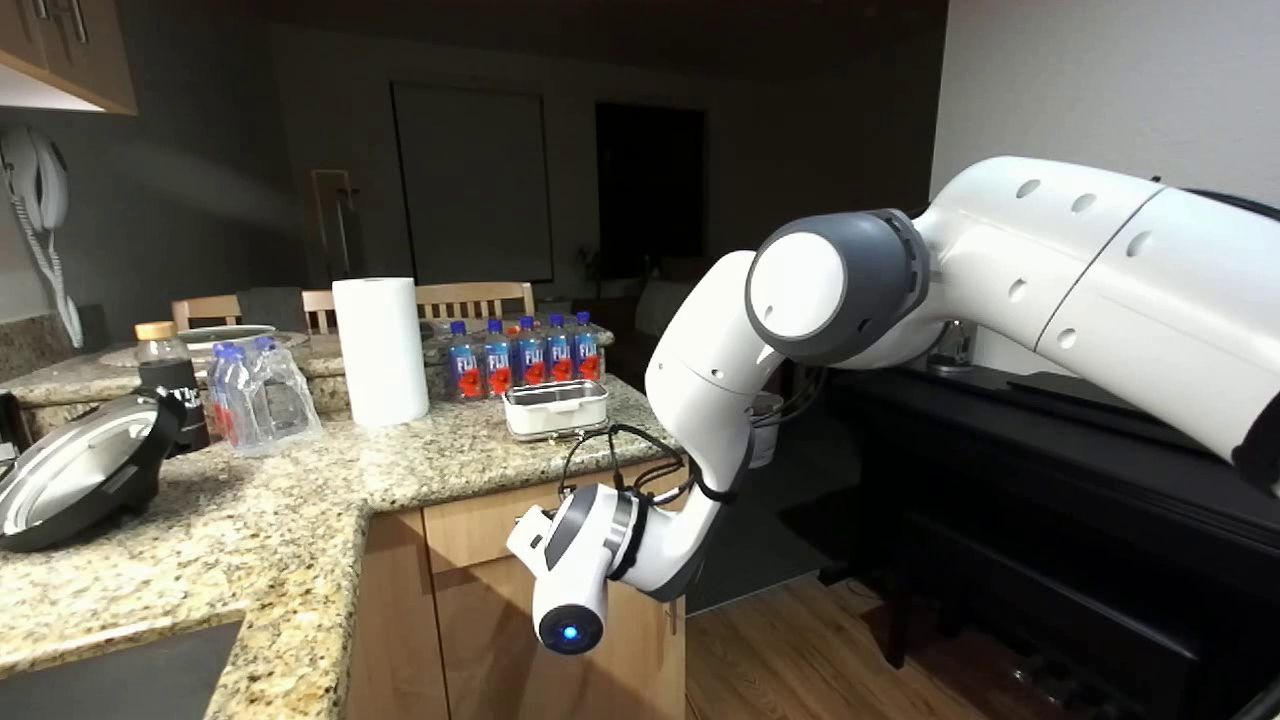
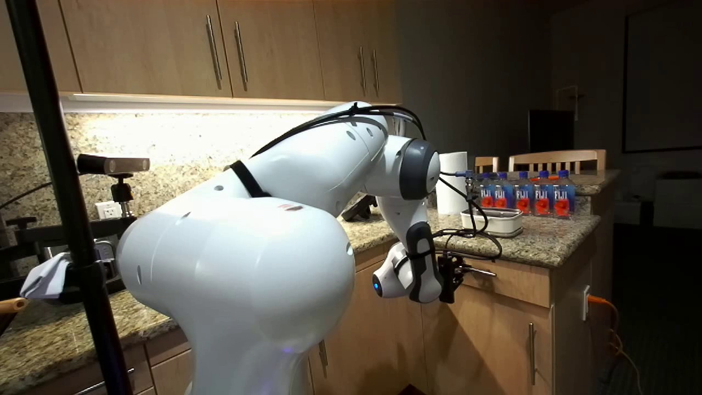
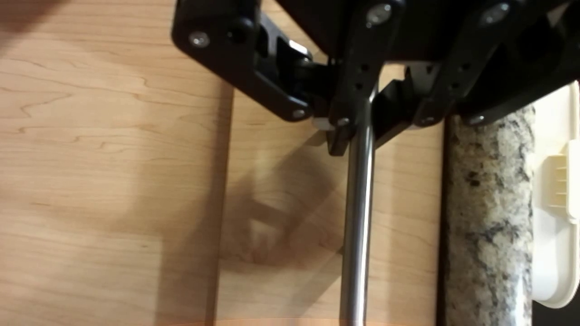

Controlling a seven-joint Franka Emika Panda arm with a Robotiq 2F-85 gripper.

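My gripper is shut around a round metal bar handle, with a dark finger on either side of it in the wrist view. The handle runs along a light wood drawer front, which sits just under the counter. In exterior view 2, the black gripper is at the drawer, and the free end of the handle sticks out past it. The drawer looks closed against the cabinet. From exterior view 1 the arm's wrist hides the fingers and the handle.
A white container stands near the edge of the granite counter above the drawer. Behind it are several water bottles and a paper towel roll. Below the drawer is a cabinet door with its own upright handle.
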